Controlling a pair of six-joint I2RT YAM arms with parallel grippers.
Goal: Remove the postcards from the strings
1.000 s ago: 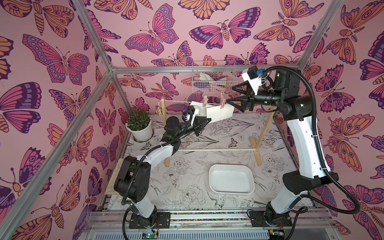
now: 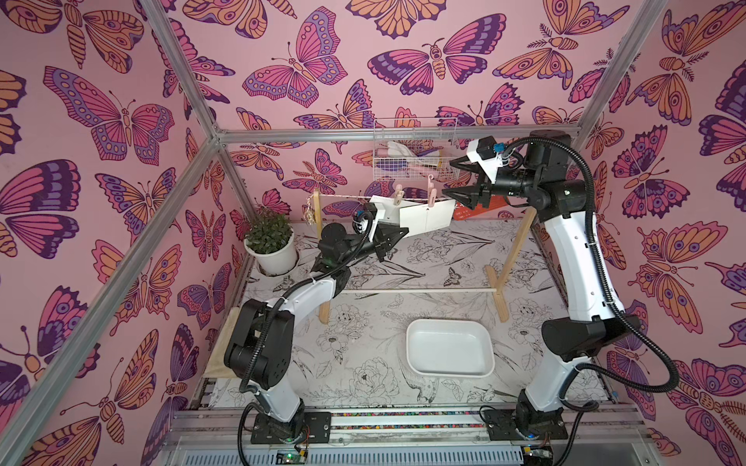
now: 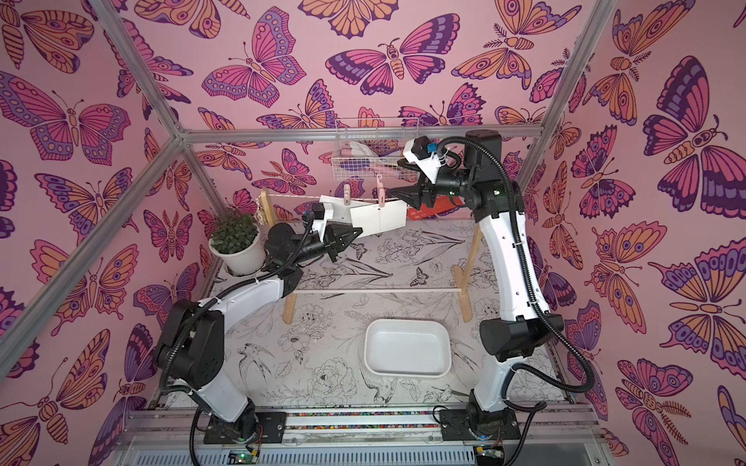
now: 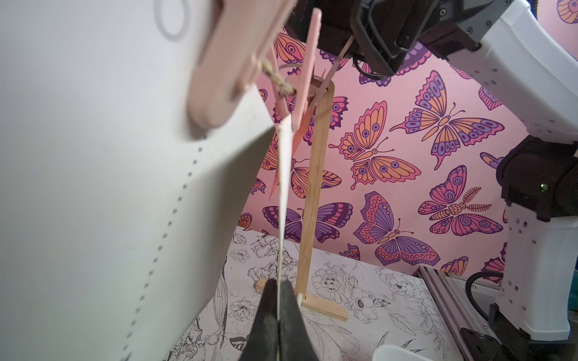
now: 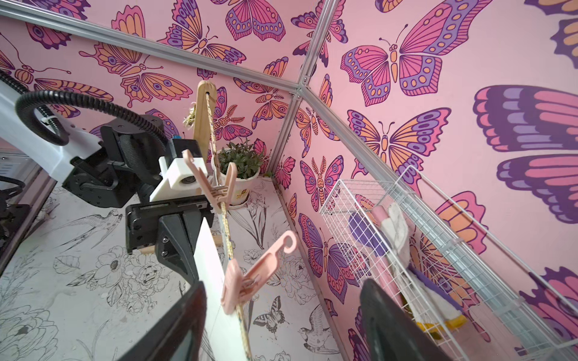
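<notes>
A white postcard hangs from the string under a pink clothespin. My left gripper is shut on its lower edge, seen edge-on in the left wrist view. Another white card with a dotted line hangs close by on the left, under its own clothespin. Past the string's right part shows a red-orange piece, partly covered by my right gripper. That gripper is open beside the right-hand clothespin, its blurred fingers apart with nothing gripped. In the right wrist view, the string runs between pin and post.
Wooden posts and a low crossbar frame the string. A wire basket hangs on the back wall behind it. An empty white tray sits at the front; a potted plant stands back left.
The right gripper has shifted left and slightly upward near the right clothespin, its arm drawn in. More of the red-orange piece shows. The left gripper has barely moved.
</notes>
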